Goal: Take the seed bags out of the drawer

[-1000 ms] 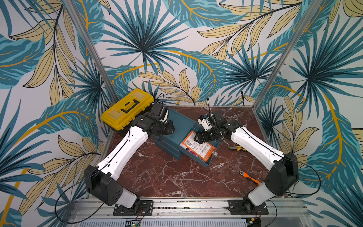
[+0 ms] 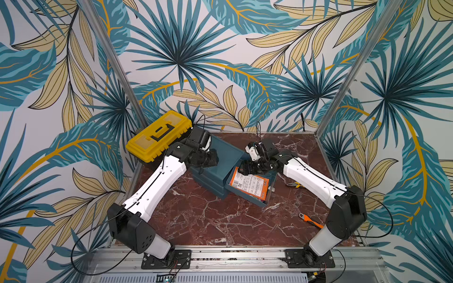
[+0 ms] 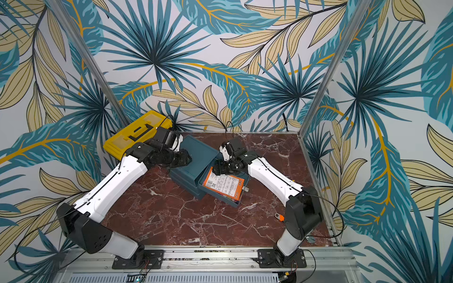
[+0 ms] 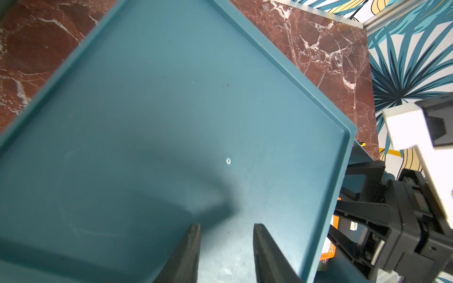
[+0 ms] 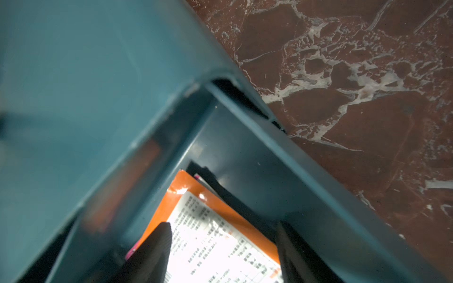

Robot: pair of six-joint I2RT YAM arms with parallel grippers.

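Observation:
The teal drawer unit point(image 2: 221, 155) stands mid-table, its drawer point(image 2: 262, 201) pulled out toward the right front. Seed bags with orange borders and white labels point(image 2: 250, 184) point(image 5: 214, 235) lie inside. My left gripper point(image 2: 207, 160) hangs over the unit's top, fingers apart, nothing visible between them. My right gripper point(image 2: 245, 167) is low over the back end of the drawer, fingers apart around the edge of the top bag's label in the right wrist view; no grip shows.
A yellow toolbox point(image 2: 158, 136) sits at the back left. Pliers point(image 2: 295, 185) and an orange-handled tool point(image 2: 311, 220) lie right of the drawer. The front of the marble table point(image 2: 226, 226) is mostly clear.
My right gripper has moved slightly left and toward the back end of the drawer. The left arm has shifted only slightly. The bags appear slightly shifted within the drawer.

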